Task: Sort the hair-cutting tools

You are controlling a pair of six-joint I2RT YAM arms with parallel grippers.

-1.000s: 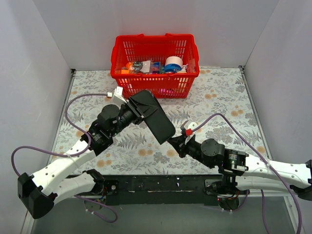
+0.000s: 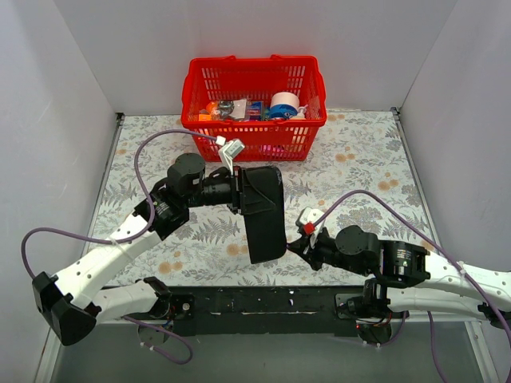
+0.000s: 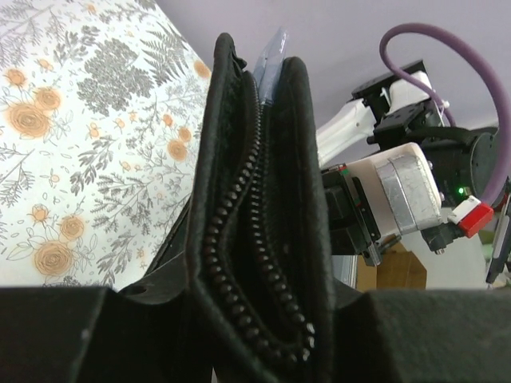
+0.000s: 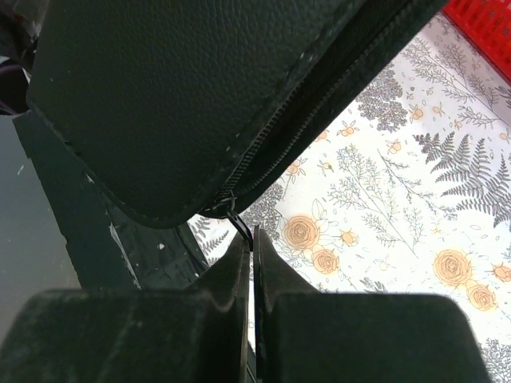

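Observation:
A black zippered leather case (image 2: 263,219) is raised over the mat, my left gripper (image 2: 243,195) shut on its upper part. In the left wrist view the case (image 3: 311,223) stands lengthwise between the fingers, its zip open along the facing edge, with something clear sticking up at the far end. My right gripper (image 2: 297,247) is at the case's lower right corner; in the right wrist view its fingertips are shut on the zipper pull (image 4: 239,225).
A red basket (image 2: 251,144) with assorted items, including a white and blue roll, stands at the back. The patterned mat (image 2: 375,167) is mostly clear. White walls enclose both sides and the back.
My left gripper has moved right and turned, bringing the case from tilted to nearly upright in the top view. My right gripper has moved slightly right and down with the case's corner.

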